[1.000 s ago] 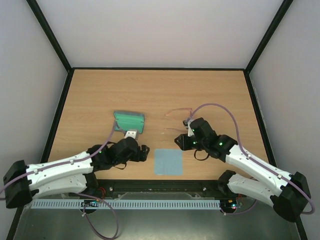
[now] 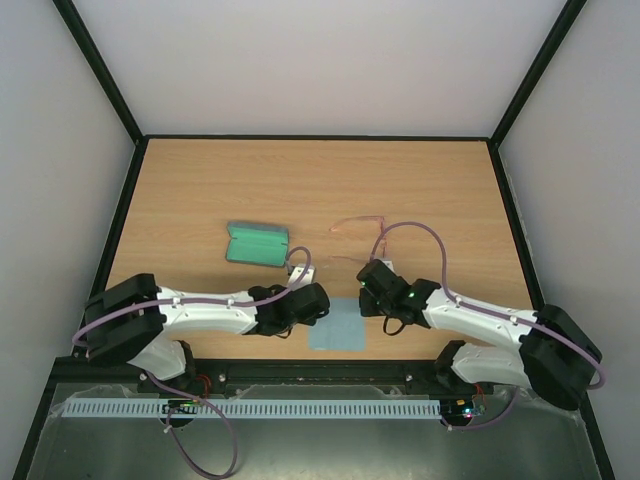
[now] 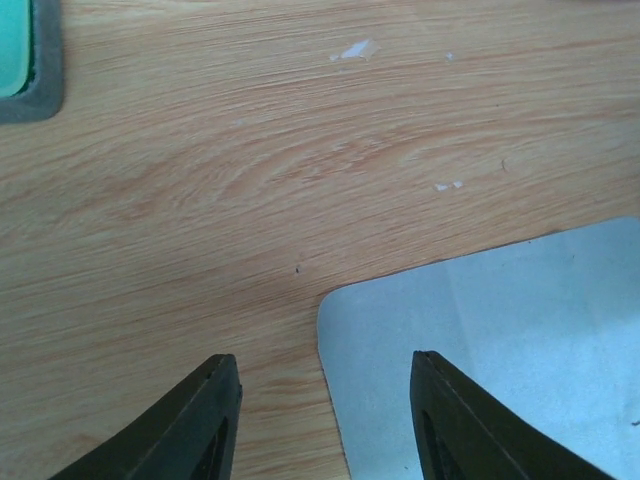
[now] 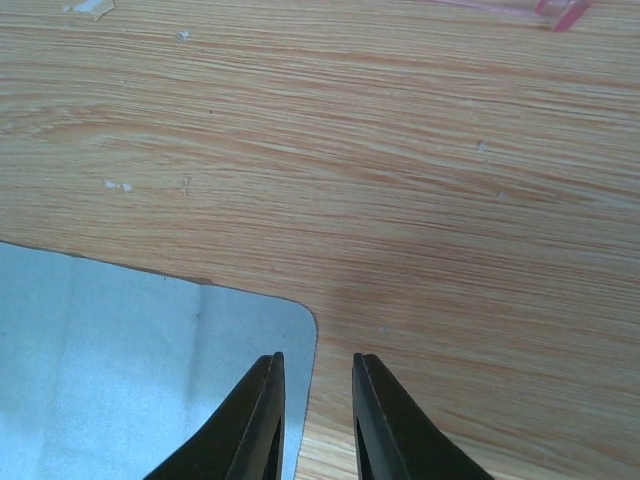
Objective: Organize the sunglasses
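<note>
Pink clear-framed sunglasses [image 2: 381,222] lie on the table at the right of the middle, with part of the frame hidden behind my right arm's hose in the top view; a pink corner of the glasses [image 4: 560,10] shows at the top of the right wrist view. An open green case [image 2: 257,244] rests left of the middle. The light blue cloth [image 2: 337,325] lies flat near the front edge. Over its left corner my left gripper stands open and empty. My right gripper, a little open, hangs near the cloth's right corner with nothing between its fingers.
Bare wooden table [image 2: 300,180] spreads out behind the case and the glasses. Both forearms reach in low along the front, close to each other on either side of the cloth.
Both arms have come inward toward the cloth, the left one to the right and the right one toward the front. The case, cloth and glasses have stayed put.
</note>
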